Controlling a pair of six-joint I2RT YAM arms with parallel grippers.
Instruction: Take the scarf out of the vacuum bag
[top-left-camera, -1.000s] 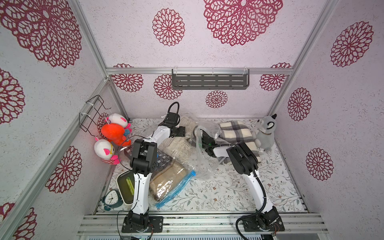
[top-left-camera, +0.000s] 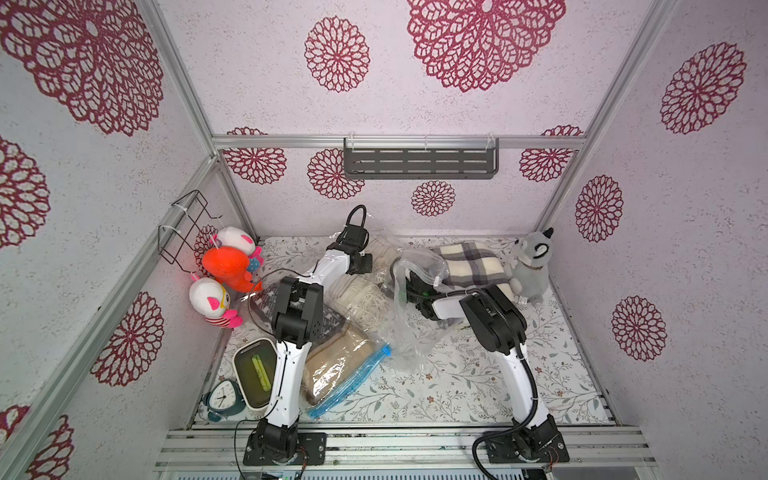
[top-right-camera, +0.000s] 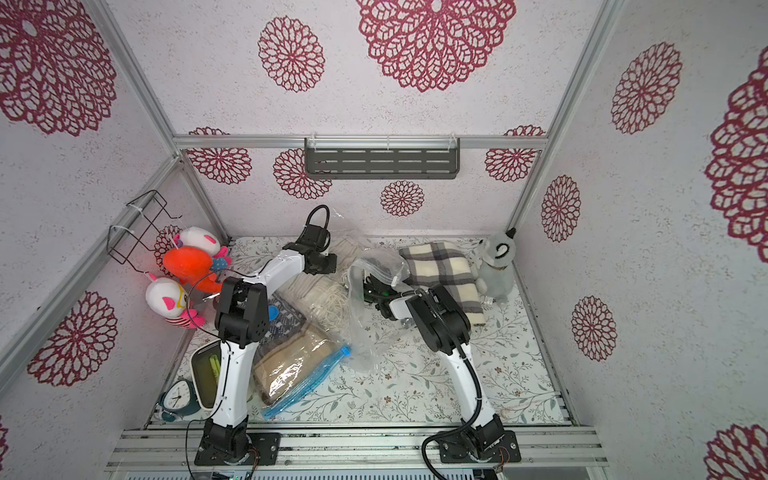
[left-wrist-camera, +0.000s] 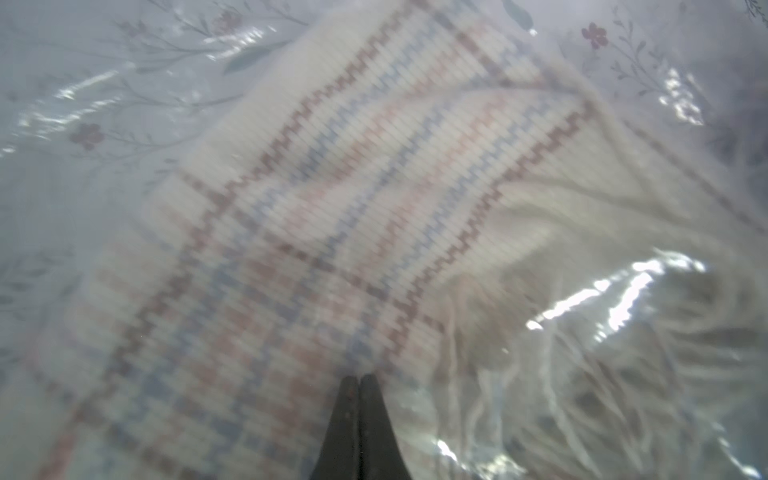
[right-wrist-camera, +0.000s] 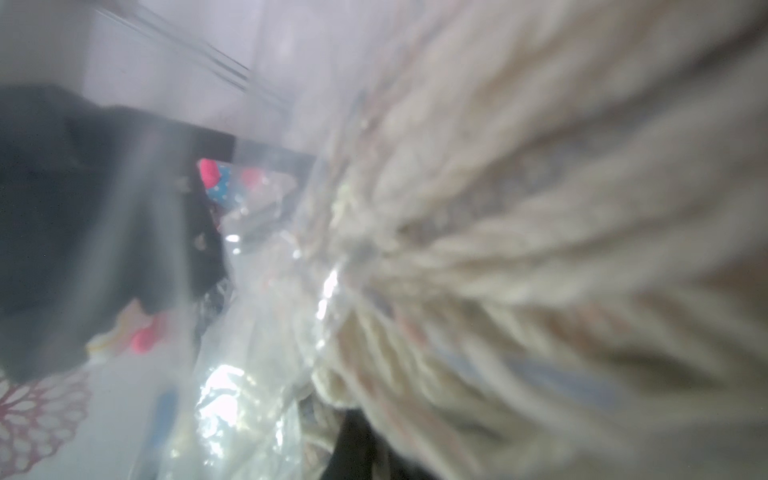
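A cream scarf with fringe (top-left-camera: 360, 308) lies in clear plastic at the middle back of the table. In the left wrist view its checked end (left-wrist-camera: 336, 176) shows through the plastic, with my shut left gripper over it and nothing visible between the fingers. The right wrist view is filled by fringe (right-wrist-camera: 560, 200) beside crinkled film (right-wrist-camera: 248, 360); my right gripper is deep among them, its tips largely hidden. In both top views the right gripper is inside the plastic bag (top-left-camera: 412, 336).
Plush toys (top-left-camera: 228, 264) stand at the left, a tray (top-left-camera: 256, 372) and clock (top-left-camera: 224, 398) at front left. A blue-zipped bag (top-left-camera: 336, 368) lies in front. A plaid cloth (top-left-camera: 472, 268) and grey toy (top-left-camera: 528, 268) are at back right. The front right is clear.
The left gripper has shifted slightly to the right over the last second. The right arm has moved a little to the right, and the plastic bag has shifted with it.
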